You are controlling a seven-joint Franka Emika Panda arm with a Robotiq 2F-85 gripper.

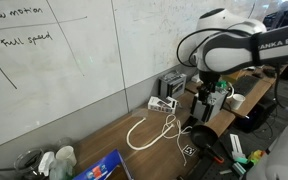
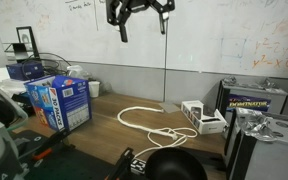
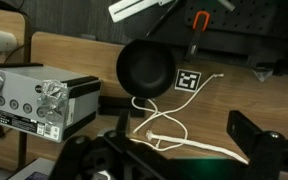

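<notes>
My gripper hangs high above the table, its fingers spread and nothing between them. In the wrist view, its two dark fingers frame a wooden tabletop. Below lie a white curved tube and a thin white cord looped on the wood. A black pan sits beside the cord, close to a small black-and-white marker card. None of these touches the gripper.
A blue box stands at the table's left in exterior view 2. Metal appliances and a white box occupy the right side. A whiteboard backs the table. Bare wood shows left of the tube.
</notes>
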